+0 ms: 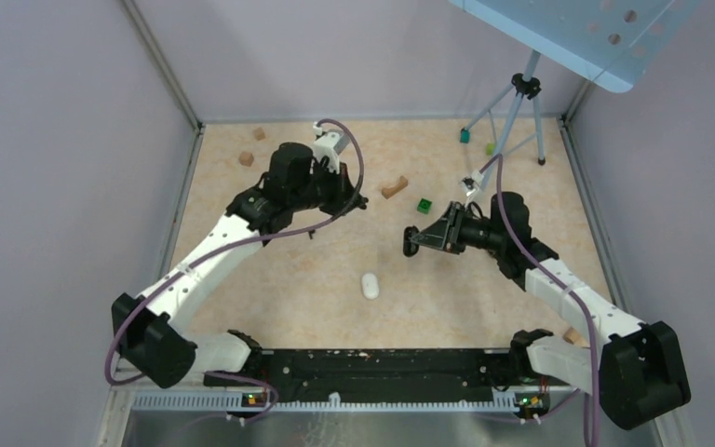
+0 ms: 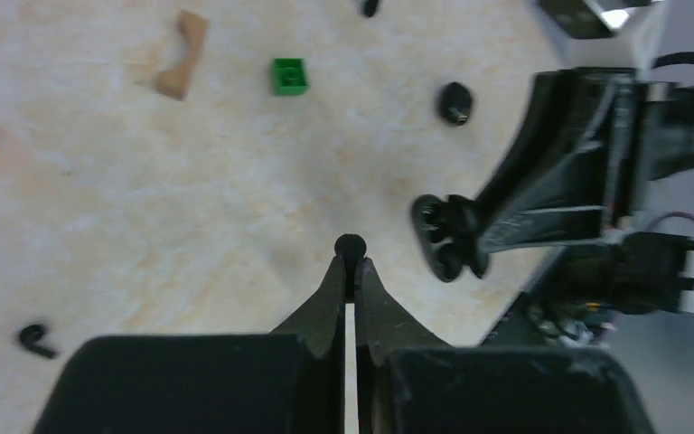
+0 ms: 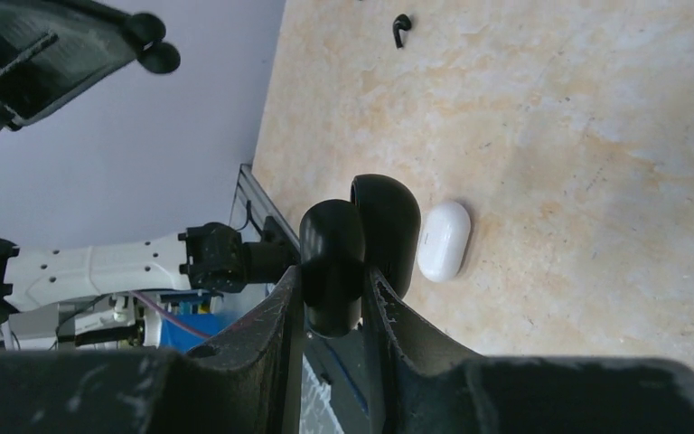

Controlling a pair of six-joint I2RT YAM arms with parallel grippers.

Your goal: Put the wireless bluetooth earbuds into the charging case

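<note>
A small black earbud [image 2: 351, 246] sits in the tips of my left gripper, its round end sticking out past the shut fingers. My right gripper is shut on the black charging case [image 3: 332, 240], held above the table with its lid raised. Facing the left wrist camera, the case [image 2: 432, 231] shows its inside with round hollows, right of the held earbud and apart from it. Another black earbud [image 1: 312, 234] lies on the table, left of centre.
A white oval case [image 1: 370, 286] rests front-centre on the table. Further back are a wooden arch block [image 1: 395, 187] and a green block [image 1: 424, 206]. A dark oval object [image 2: 454, 103] lies beyond the right gripper. Between these, the middle of the table is clear.
</note>
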